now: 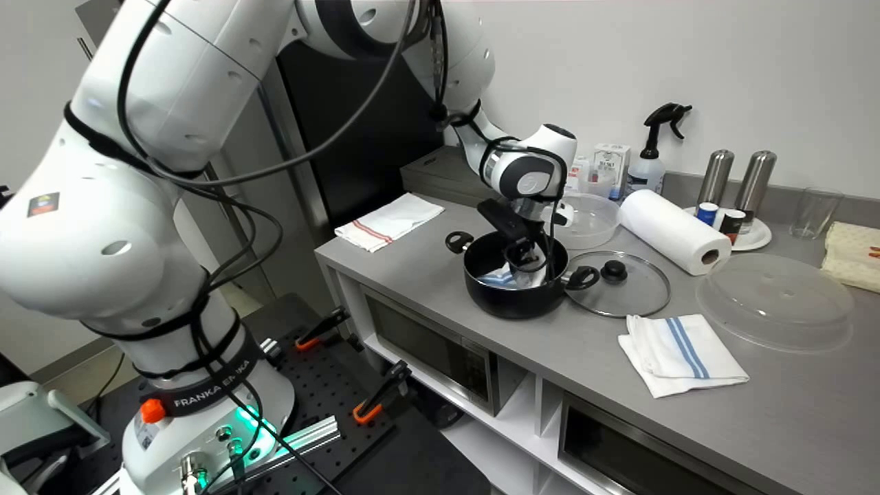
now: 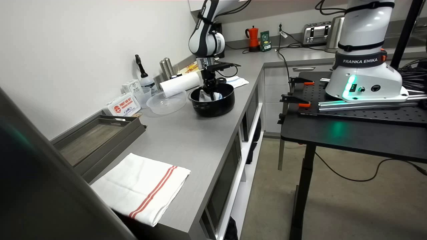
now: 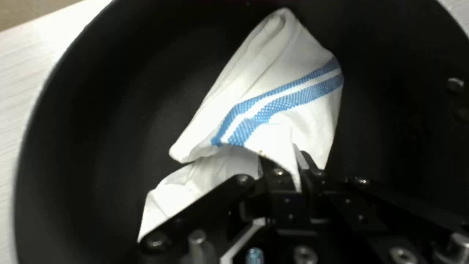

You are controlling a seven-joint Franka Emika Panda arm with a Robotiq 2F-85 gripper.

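Note:
In the wrist view, a white cloth with blue stripes [image 3: 285,94] lies crumpled inside the black pot [image 3: 110,110]. My gripper is shut on a fold of that cloth, low down within the pot's rim. From the first exterior view, the pot [image 1: 515,304] stands on the counter, with part of the cloth [image 1: 499,278] showing beside the dark fingers. The second exterior view has the gripper [image 2: 209,88] pointing down into the pot, white cloth [image 2: 204,96] around its tips. The fingertips themselves are partly covered by fabric.
A glass lid [image 1: 639,289] lies right against the pot's handle side. Nearby are a paper towel roll [image 1: 672,231], a clear bowl [image 1: 587,221], a folded blue-striped towel [image 1: 683,355] and a red-striped towel [image 1: 389,221]. Counter left of the pot is mostly clear.

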